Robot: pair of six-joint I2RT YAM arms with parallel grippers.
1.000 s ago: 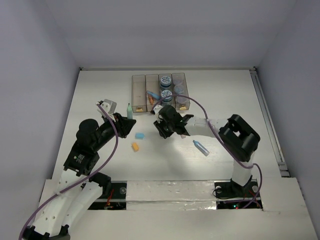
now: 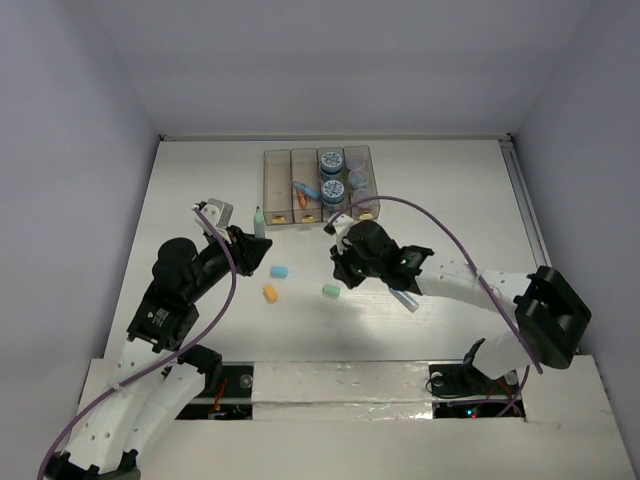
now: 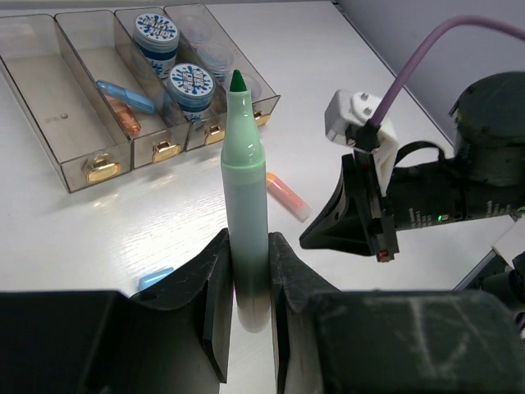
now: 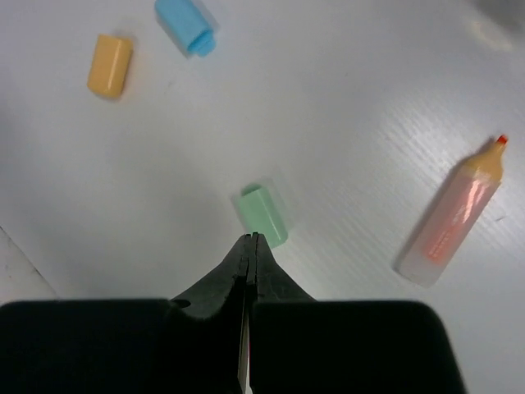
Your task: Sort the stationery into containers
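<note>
An upright green marker (image 3: 244, 197) is held in my left gripper (image 2: 254, 245), shut on it, left of the table's centre. My right gripper is shut, nothing between its fingertips, above a small green piece (image 2: 331, 291), apparently a cap. A blue cap (image 2: 279, 272) and orange cap (image 2: 270, 293) lie to the left; an orange-pink marker (image 4: 447, 217) lies to the right. A silvery blue marker (image 2: 405, 300) is partly under the right arm. The compartment box (image 3: 90, 168) at the back holds blue and orange markers (image 3: 127, 97) and lidded jars (image 3: 190, 86).
The box's leftmost compartment (image 2: 277, 180) looks empty; the rightmost holds clear round containers. The white table (image 2: 460, 180) has free room at the back right and left. Grey walls surround it, and purple cables arch over both arms.
My right gripper moved to the right, with its arm swinging toward the front right. The left arm and its marker have stayed still.
</note>
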